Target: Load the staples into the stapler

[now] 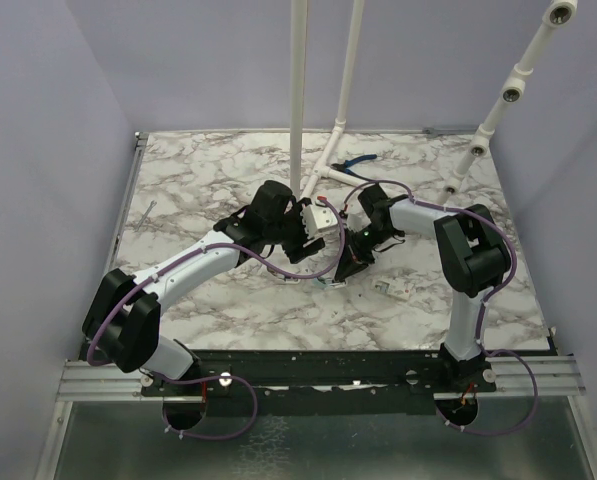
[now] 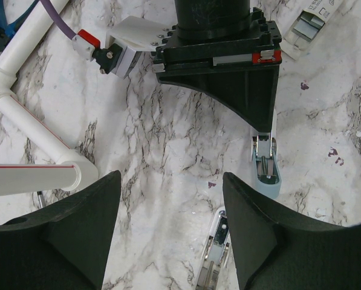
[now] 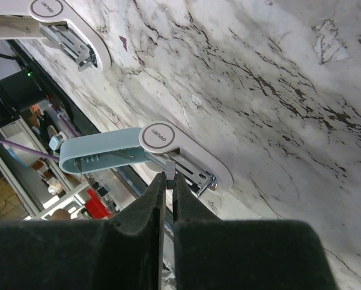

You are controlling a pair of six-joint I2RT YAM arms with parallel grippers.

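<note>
A light blue stapler lies opened out in the right wrist view, its metal staple channel exposed on a white base. My right gripper is over this channel. Its two dark fingers stand close together, and a small grey strip, apparently staples, shows at their tips. Whether they grip it or rest loosely beside it I cannot tell. In the left wrist view the same stapler is partly hidden below the right gripper. My left gripper is open above bare table, nothing between its fingers.
A second opened stapler lies nearby, also in the left wrist view. A white box is on the table beyond the right gripper. Blue-handled pliers and white pipes are at the back. The table's left side is mostly clear.
</note>
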